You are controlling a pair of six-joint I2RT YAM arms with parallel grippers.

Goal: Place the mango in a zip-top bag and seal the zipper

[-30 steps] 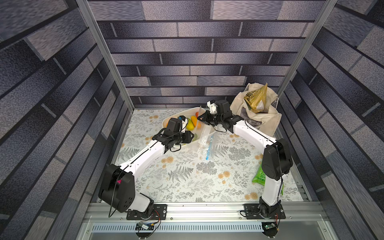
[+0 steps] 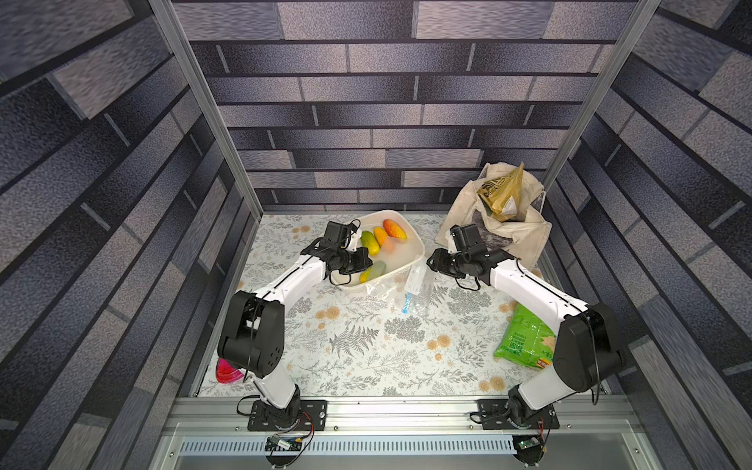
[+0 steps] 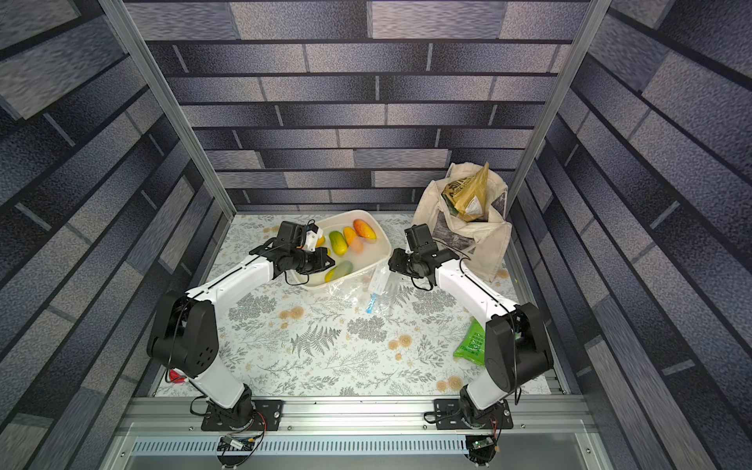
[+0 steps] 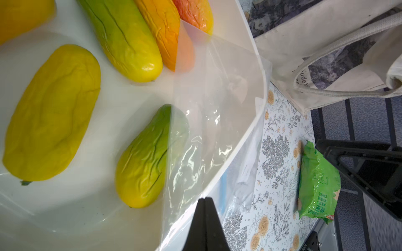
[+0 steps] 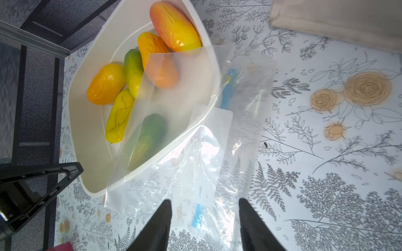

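Note:
Several mangoes, including a red-orange one and a green-yellow one, lie in a white tub. Clear zip bags with blue strips lie draped over the tub's front-right rim and the table, apparently empty. My left gripper hangs over the tub's left part, fingers together with nothing visible between them. My right gripper is above the bags, right of the tub, fingers apart and empty.
A canvas tote with a gold package stands at back right. A green packet lies at front right, a red item at front left. The front middle of the table is clear.
My right gripper has moved from over the tub toward the front right. My left gripper has shifted slightly. The bag film that stood up over the tub a second ago now lies flatter.

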